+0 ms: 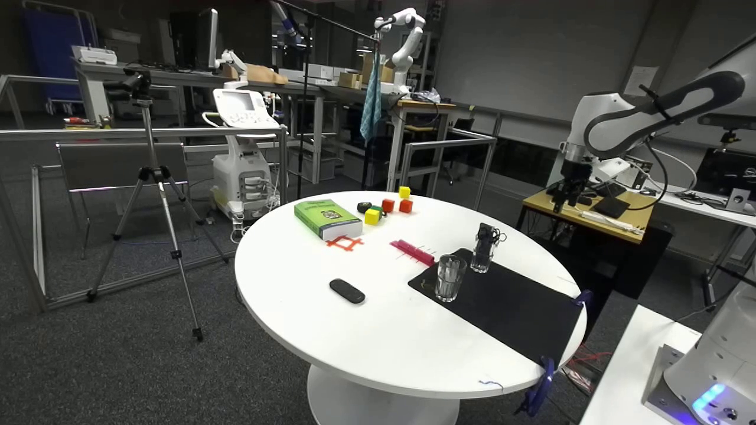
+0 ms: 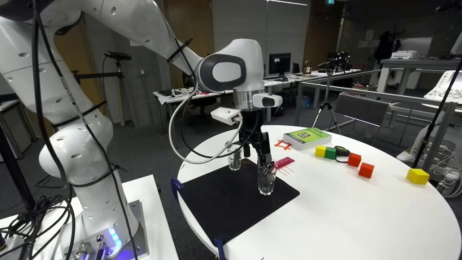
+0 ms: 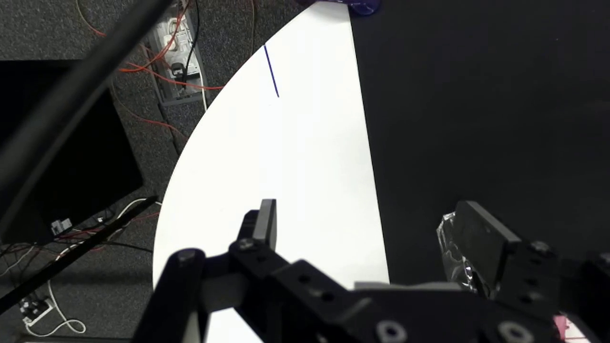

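Note:
My gripper stands open, its two fingers wide apart with nothing held between them. In the wrist view, the rim of a clear glass (image 3: 452,246) shows partly behind the right finger. Exterior view 1 has an empty clear glass (image 1: 449,280) upright on the black mat (image 1: 517,304), and a second glass (image 1: 481,261) with a dark object and thin wires in its top. In exterior view 2 the gripper (image 2: 255,158) hangs above the table and overlaps the glasses in the picture. Contact cannot be told there.
On the round white table (image 1: 305,326) lie a green book (image 1: 327,218), a black remote-like object (image 1: 347,290), a pink strip (image 1: 412,252), and several coloured cubes, including a yellow cube (image 2: 418,176). Blue clamps, one at the edge (image 1: 542,386), hold the mat. White tabletop is free beside it.

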